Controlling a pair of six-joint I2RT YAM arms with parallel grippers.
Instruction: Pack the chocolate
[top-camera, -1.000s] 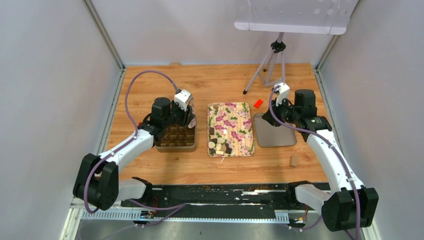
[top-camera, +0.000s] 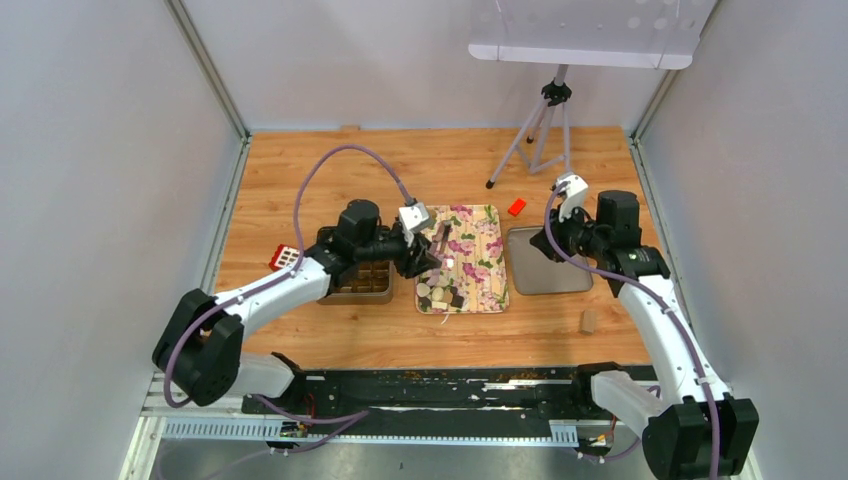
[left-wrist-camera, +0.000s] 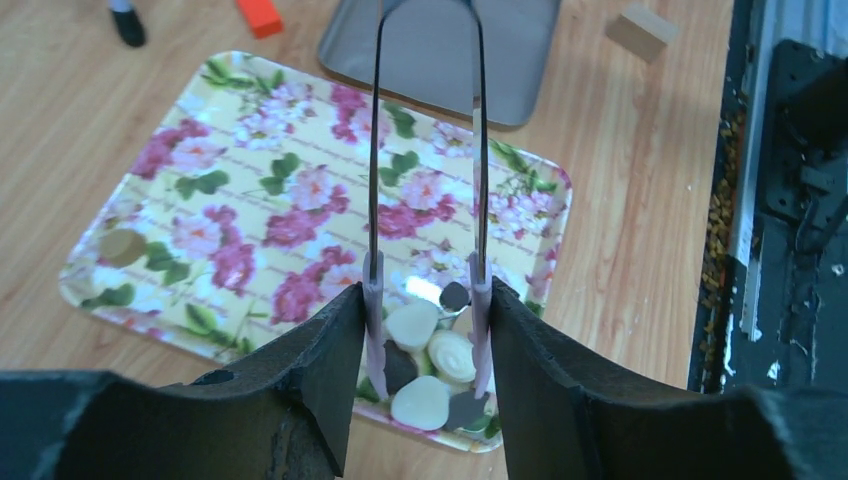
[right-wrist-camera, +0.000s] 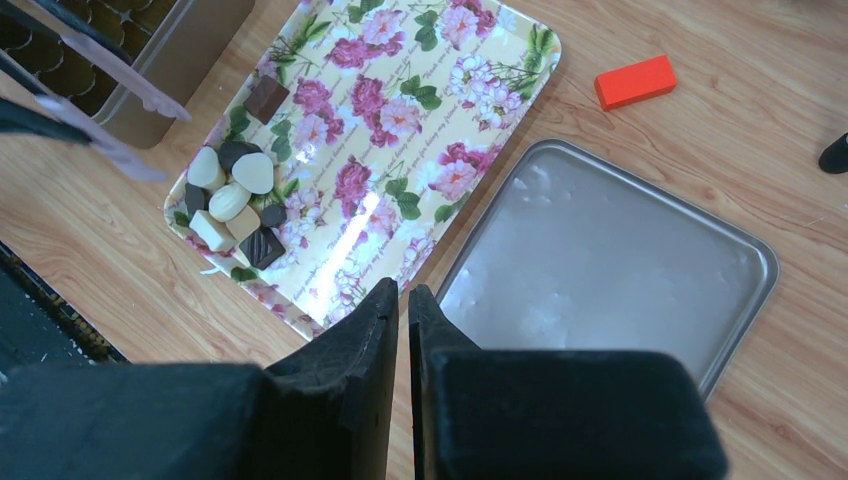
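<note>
Several white and dark chocolates (right-wrist-camera: 254, 174) lie bunched in one corner of the flowered tray (right-wrist-camera: 395, 250). A brown square chocolate (right-wrist-camera: 267, 99) lies a little apart. My left gripper grips metal tongs (left-wrist-camera: 375, 310) with lavender tips, one black finger against each arm. The tongs stand spread, their tips over the bunched chocolates in the left wrist view; no chocolate shows clearly clamped. The tan compartment box (top-camera: 360, 298) is partly under my left arm. My right gripper is empty, a narrow gap between its fingers, near the grey tray.
The grey metal tray (top-camera: 550, 275) lies right of the flowered one. A red block (top-camera: 516, 207) and a wooden block (top-camera: 588, 321) are on the table. At the back stands a tripod (top-camera: 555, 95). A red-and-white item (top-camera: 285, 258) sits left of the box.
My left gripper has moved right with the tongs, from above the compartment box to above the flowered tray. The right gripper has shifted slightly right.
</note>
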